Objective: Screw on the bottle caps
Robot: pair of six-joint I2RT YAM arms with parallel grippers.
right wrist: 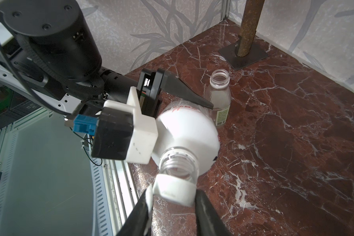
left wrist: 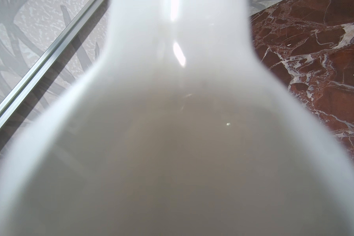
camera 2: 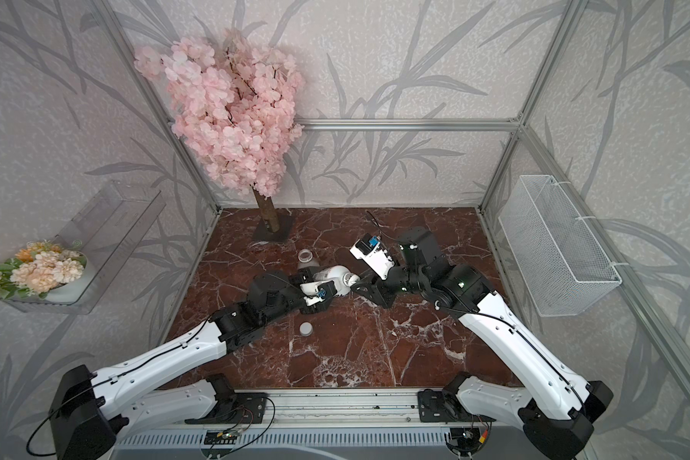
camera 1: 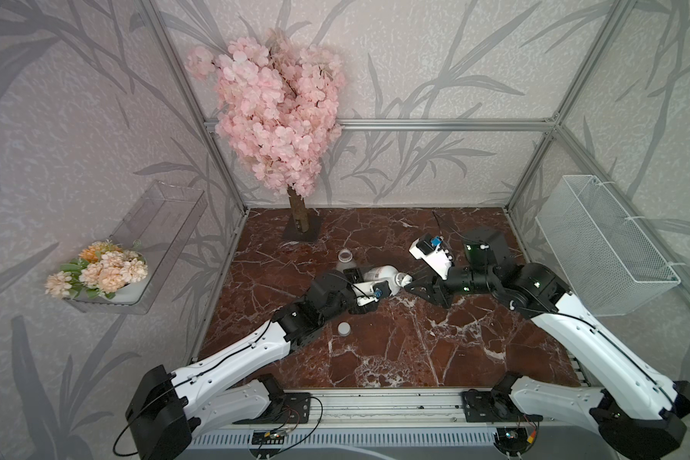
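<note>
A white bottle (camera 1: 380,273) lies sideways in the air, my left gripper (camera 1: 366,291) shut on it; it fills the left wrist view (left wrist: 177,149). Its threaded neck (right wrist: 177,163) points toward my right gripper, whose fingertips are at a white cap (right wrist: 173,188) held against the mouth; whether they grip it firmly is unclear. An open clear bottle (right wrist: 220,98) stands behind on the table, and a loose white cap (camera 1: 344,329) lies on the table in front.
The marble table (camera 1: 444,345) is otherwise mostly clear. A pink blossom tree (camera 1: 268,115) stands at back left. A flower tray (camera 1: 153,230) is on the left wall, a wire basket (camera 1: 605,245) on the right.
</note>
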